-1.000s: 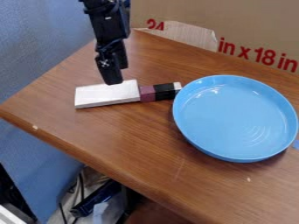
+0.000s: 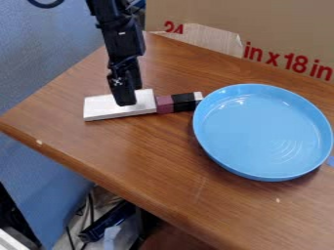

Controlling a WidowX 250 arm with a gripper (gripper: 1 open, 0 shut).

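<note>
My black gripper (image 2: 124, 96) hangs from the top left with its fingertips low over a white rectangular block (image 2: 104, 109), which lies flat on the wooden table (image 2: 144, 156). Whether the fingers touch the block, and whether they are open or shut, I cannot tell. A maroon and black piece (image 2: 177, 103) continues from the block's right end toward a light blue plate (image 2: 261, 132) on the right.
A cardboard box (image 2: 274, 29) stands behind the table, with a pale cardboard piece at its foot. The table's left edge drops off toward cables and clutter below. The front of the table is bare.
My gripper has moved slightly lower, closer to the white block. The block and plate look unmoved.
</note>
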